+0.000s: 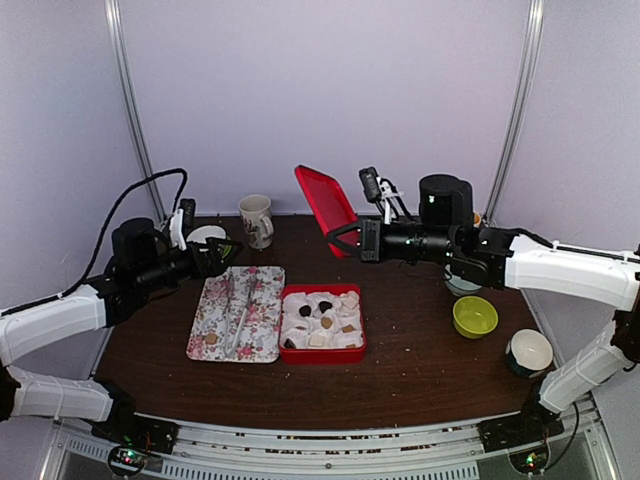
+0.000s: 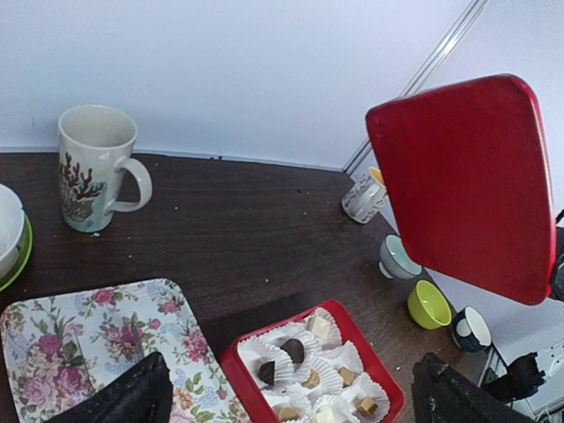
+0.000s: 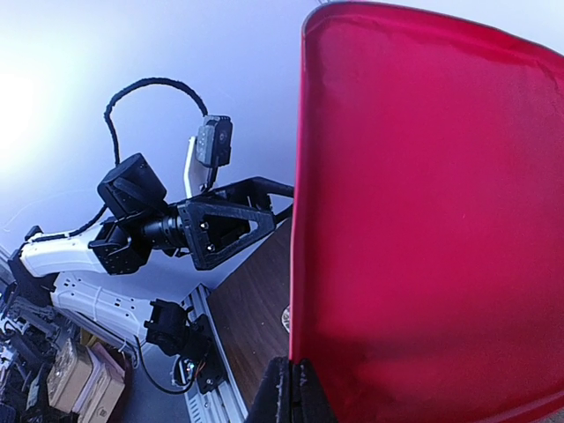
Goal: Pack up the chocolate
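A red box (image 1: 321, 352) with chocolates in white paper cups sits in the middle of the table, beside a floral tray (image 1: 208, 322) with tongs lying on it. My right gripper (image 1: 340, 240) is shut on the edge of the red lid (image 1: 318, 200), holding it tilted in the air above and behind the box; in the right wrist view the lid (image 3: 423, 203) fills much of the frame. My left gripper (image 1: 222, 256) stands open above the tray's back left, with nothing seen between its fingers.
A mug (image 1: 254, 218) and a white bowl stand at the back left. A yellow-green bowl (image 1: 475, 316), a dark-sided white cup (image 1: 530, 350) and other cups stand at the right. The table's front is clear.
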